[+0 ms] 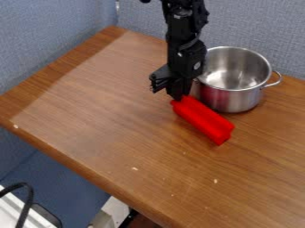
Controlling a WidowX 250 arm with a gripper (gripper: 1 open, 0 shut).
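The black gripper (177, 89) reaches down from the top middle, its fingertips at the upper left end of a red elongated object (204, 120). Whether the fingers close on it is hidden. The red object lies diagonally, just in front of a steel pot (240, 89) with side handles, whose left side is partly behind the arm.
The wooden table (95, 125) is clear on the left and at the front. Grey padded walls stand behind and to the left. A white item with a black cable sits below the table at the lower left.
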